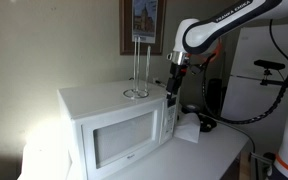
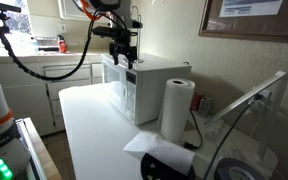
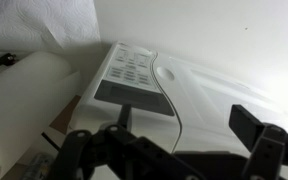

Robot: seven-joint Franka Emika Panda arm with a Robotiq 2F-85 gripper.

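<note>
A white microwave point(image 1: 119, 138) stands on the counter, its door closed in exterior view 1. My gripper point(image 1: 171, 98) is near the control-panel end of its front. In exterior view 2 the gripper point(image 2: 125, 62) appears by the microwave's point(image 2: 162, 85) upper front corner; whether it touches cannot be told. Wide apart in the wrist view, the fingers point(image 3: 246, 125) have nothing held between them. That view also shows the keypad point(image 3: 132, 68) and a dark display strip point(image 3: 134, 97) on the microwave front.
A paper towel roll point(image 2: 176, 110) stands upright beside the microwave. White paper point(image 2: 157, 150) lies by a dark pan point(image 2: 169, 173). An empty paper towel holder point(image 1: 136, 92) sits on top of the microwave. The counter point(image 2: 89, 140) in front is mostly clear.
</note>
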